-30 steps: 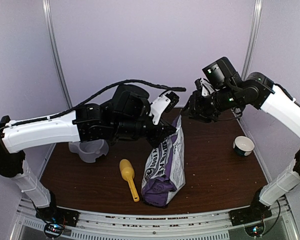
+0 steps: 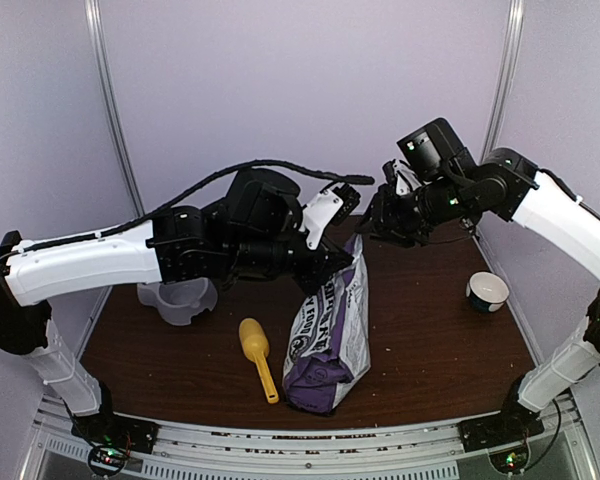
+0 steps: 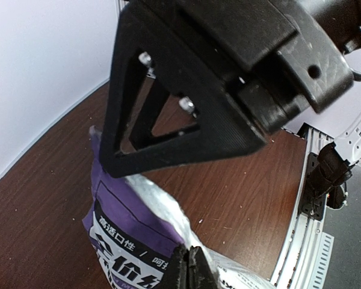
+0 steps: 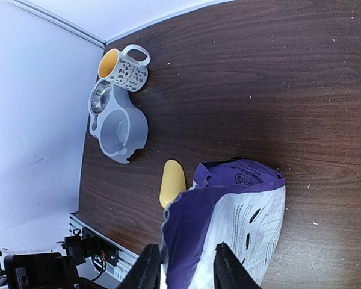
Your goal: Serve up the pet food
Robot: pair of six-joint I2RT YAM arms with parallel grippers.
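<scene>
The purple-and-white pet food bag (image 2: 325, 350) stands on the table. My left gripper is shut on the bag's upper edge, as the left wrist view shows. My right gripper hangs over the bag's purple top flap (image 4: 192, 223), fingers apart, with the flap's edge beneath or between them; contact is unclear. A yellow scoop (image 2: 255, 345) lies left of the bag, and a small white bowl (image 2: 487, 290) sits at the table's right.
A translucent plastic container (image 2: 177, 300) is at the back left. Beside it a mug (image 4: 129, 72) shows in the right wrist view. Bare table (image 2: 430, 370) lies right of the bag.
My right gripper has shifted slightly left and toward the bag top since a second ago. The left arm and the bag look unchanged.
</scene>
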